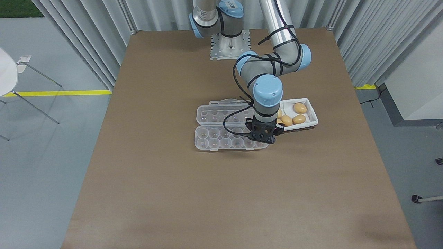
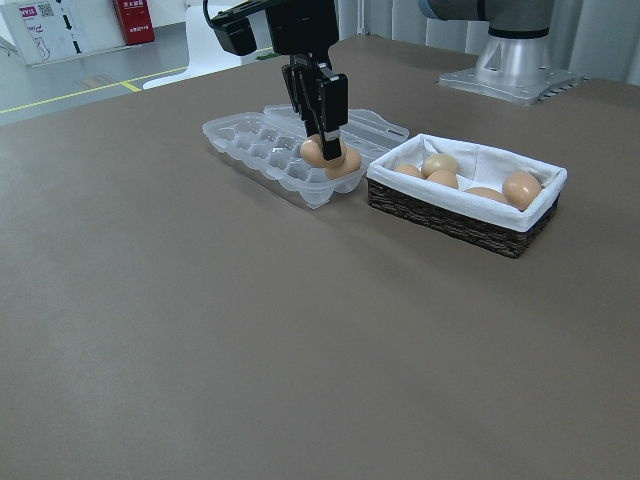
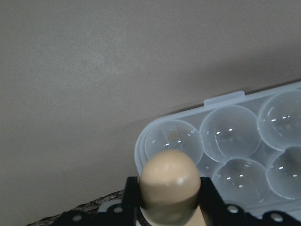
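My gripper is shut on a brown egg (image 3: 170, 179), held over the right end of the clear plastic egg carton (image 1: 216, 141). Another egg (image 2: 343, 168) shows beneath it in the left view, at the carton's end. In the wrist view the cell just beyond the held egg is empty, as are the neighbouring cells (image 3: 229, 132). The white-lined basket (image 2: 440, 210) beside the carton holds several eggs (image 1: 300, 108).
The robot's base (image 1: 230, 47) stands at the back of the brown table (image 1: 232, 195). The table's front and left parts are clear. The carton's lid lies open behind its cups.
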